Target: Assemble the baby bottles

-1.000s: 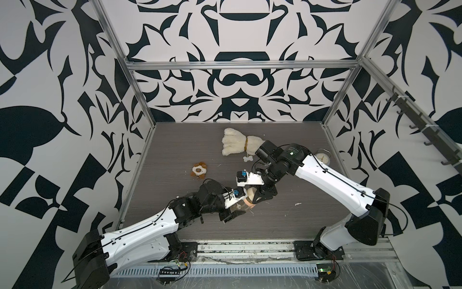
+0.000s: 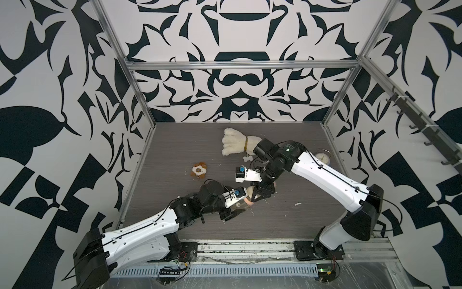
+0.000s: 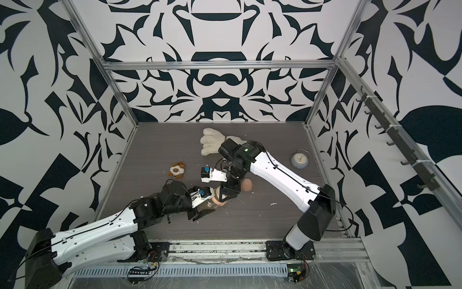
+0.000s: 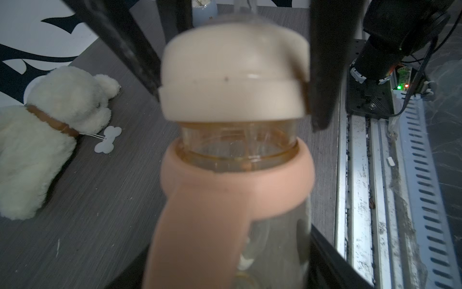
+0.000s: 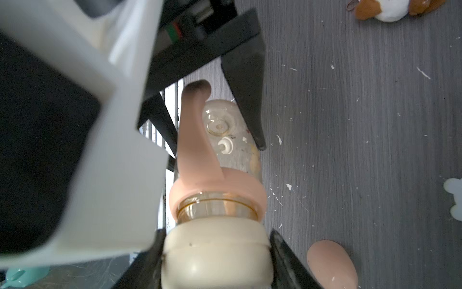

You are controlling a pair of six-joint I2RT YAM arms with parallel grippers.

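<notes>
A clear baby bottle (image 4: 272,236) with a pink handled ring (image 4: 274,192) is held almost horizontal low over the table's middle, with my left gripper (image 2: 234,208) shut on its body. At the bottle's neck is a cream cap, with my right gripper (image 2: 259,191) shut on it; in the right wrist view the cap (image 5: 216,252) fills the bottom centre. Part of the clear neck shows between cap and pink ring. Whether the cap is seated on the thread I cannot tell.
A pink oval piece (image 3: 246,185) lies right of the grippers. A white plush dog (image 2: 233,142) lies at the back, a small brown-and-white toy (image 2: 198,169) at the left, a round clock (image 3: 299,160) at the right. The table's left side is mostly clear.
My right arm and gripper have shifted slightly left and up in the top left view. My left arm stays in place on the bottle.
</notes>
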